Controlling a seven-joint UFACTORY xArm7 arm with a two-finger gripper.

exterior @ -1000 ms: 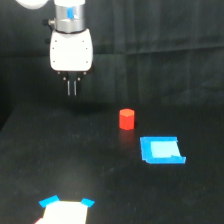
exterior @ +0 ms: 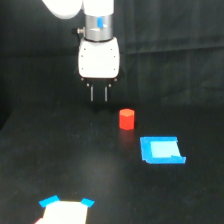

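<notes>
My gripper (exterior: pixel 99 97) hangs from the white arm head in the upper middle of the camera view. Its two thin fingers point down and stand apart, so it is open, with nothing between them. A small red block (exterior: pixel 126 119) rests on the dark table, lower in the picture and to the right of the fingertips. The fingers do not touch it. Further right and nearer the camera lies a pale square (exterior: pixel 165 149) edged with bright blue tape.
At the bottom left, a whitish sheet (exterior: pixel 65 212) with blue pieces at its corners is cut off by the picture's edge. Dark curtains (exterior: pixel 170 60) hang behind the table. Bare dark table surrounds the red block.
The arm has moved to the right and a little lower, closer to the red block. Its fingers have spread from close together. The block and the squares have stayed put.
</notes>
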